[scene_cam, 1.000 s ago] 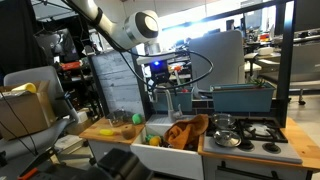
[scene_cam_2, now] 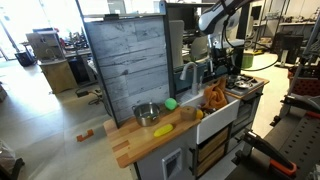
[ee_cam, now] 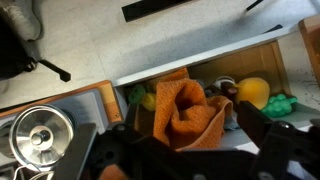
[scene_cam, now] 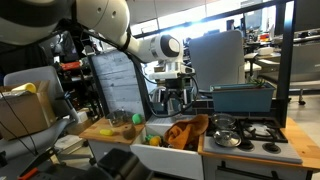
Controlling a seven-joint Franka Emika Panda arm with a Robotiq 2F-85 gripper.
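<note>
An orange towel (scene_cam: 187, 132) lies crumpled in the white sink-like bin (scene_cam: 165, 160). In the wrist view, the same towel (ee_cam: 188, 115) fills the middle of the bin, with its lower part close to my dark fingers. My gripper (scene_cam: 175, 102) hangs above the bin, apart from the towel. Its fingers are open, one finger (ee_cam: 100, 152) at the lower left and the other at the lower right. Beside the towel are a yellow round thing (ee_cam: 255, 92) and a green one (ee_cam: 282, 105).
Right of the bin stand a steel pot with a metal lid (ee_cam: 41, 138) beside it and a black stove top (scene_cam: 262, 130). A blue rack (scene_cam: 242, 101) stands behind. On the left wooden counter (scene_cam_2: 135, 143) are a metal bowl (scene_cam_2: 147, 113) and a yellow item (scene_cam_2: 163, 130). A faucet (scene_cam_2: 185, 72) rises behind the bin.
The arm has swung to the right and come somewhat lower, bringing the gripper over the bin. The towel and the other objects look unmoved.
</note>
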